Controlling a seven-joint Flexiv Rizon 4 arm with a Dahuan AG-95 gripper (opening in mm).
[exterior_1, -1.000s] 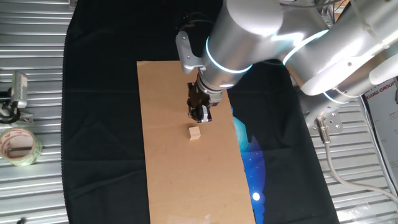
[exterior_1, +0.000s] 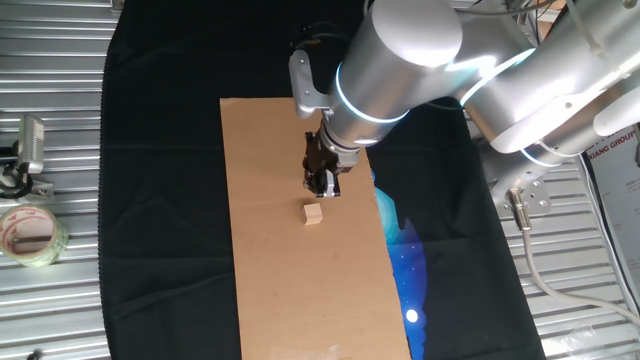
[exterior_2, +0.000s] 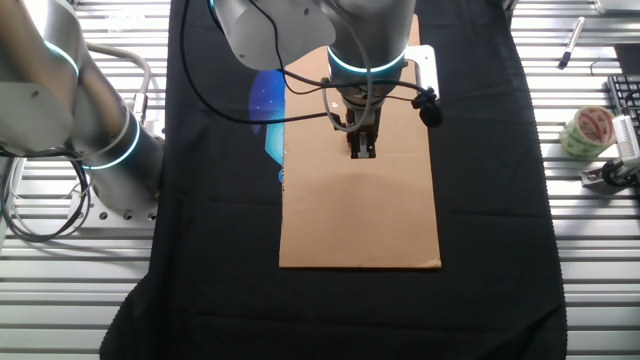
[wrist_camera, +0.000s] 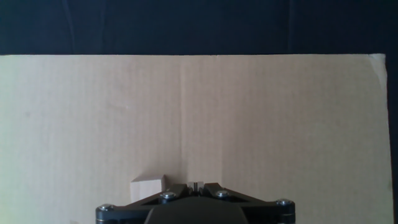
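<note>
A small pale wooden block (exterior_1: 313, 214) lies on the brown cardboard sheet (exterior_1: 310, 280). My gripper (exterior_1: 325, 190) hangs over the cardboard, its tips close to the block in the picture but apart from it. In the wrist view the block (wrist_camera: 147, 189) shows at the lower left, beside the gripper, partly covered by the black finger linkage. The fingertips are together, with no object visible between them. Exterior view 2 shows the gripper (exterior_2: 362, 152) pointing down; the block cannot be made out there.
Black cloth (exterior_1: 170, 220) surrounds the cardboard. A blue patterned piece (exterior_1: 405, 270) sticks out along one cardboard edge. Off the cloth, a tape roll (exterior_1: 33, 236) rests on the slatted metal table. The cardboard is otherwise clear.
The upper arm has shifted slightly to the right in exterior view 1 since one second ago, while the gripper has barely moved. The block lies where it was.
</note>
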